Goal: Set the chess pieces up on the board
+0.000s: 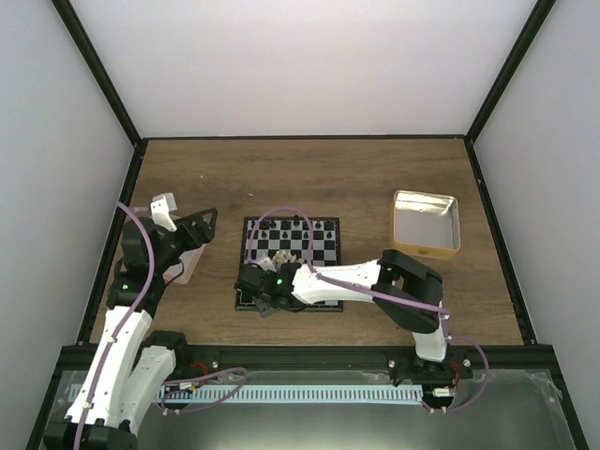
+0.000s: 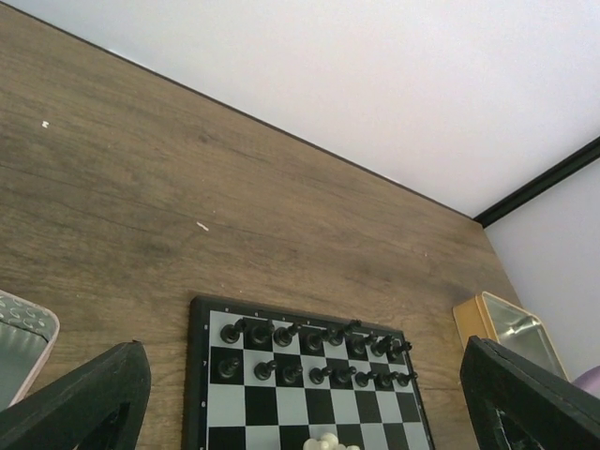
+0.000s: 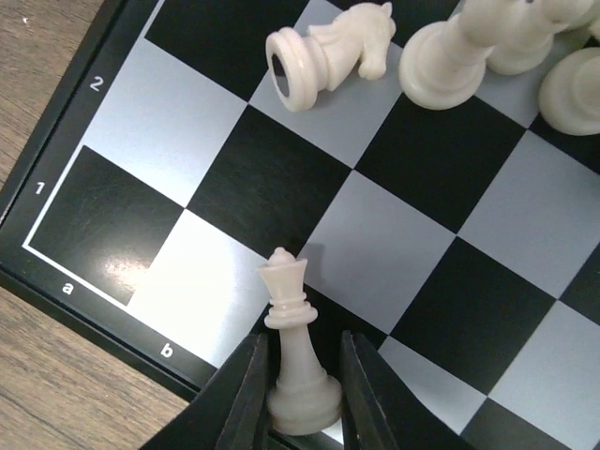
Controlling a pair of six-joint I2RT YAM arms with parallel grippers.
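My right gripper holds a white queen [image 3: 292, 356] low over the front-left squares of the chessboard [image 3: 103, 225], near files a and b. A white knight [image 3: 328, 58] lies on its side on the board, beside several upright white pieces [image 3: 441, 66] bunched together. Black pieces fill two rows at the board's far side [image 2: 265, 370]. My left gripper stands open, left of the board above the table, with nothing between its fingers.
A pale container [image 2: 23, 347] sits left of the board, partly under my left arm. A gold-rimmed box [image 1: 427, 225] stands to the right. The back of the wooden table [image 1: 309, 169] is clear.
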